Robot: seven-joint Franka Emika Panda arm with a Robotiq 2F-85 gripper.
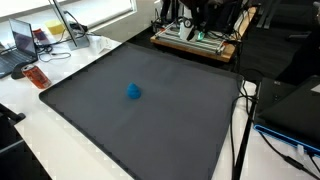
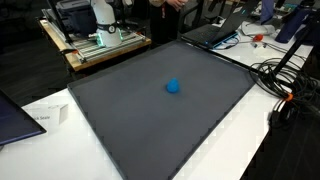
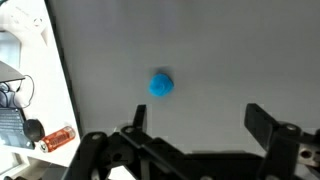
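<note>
A small blue object [image 1: 133,91] rests on the dark grey mat [image 1: 150,135], left of its middle in exterior view 1. Exterior view 2 has the same blue object [image 2: 172,86] toward the mat's far side. From above, the wrist view shows it as a rounded blue shape [image 3: 161,85], ahead of my gripper and a little left. The dark fingers [image 3: 268,124] stand wide apart with only bare mat between them. My gripper is open and clear of the blue object.
An orange-red can [image 1: 36,77] stands on the white table beside the mat's left edge, with a laptop [image 1: 24,41] and cables behind it. Black cables [image 2: 285,85] lie right of the mat in exterior view 2. The mat is otherwise bare.
</note>
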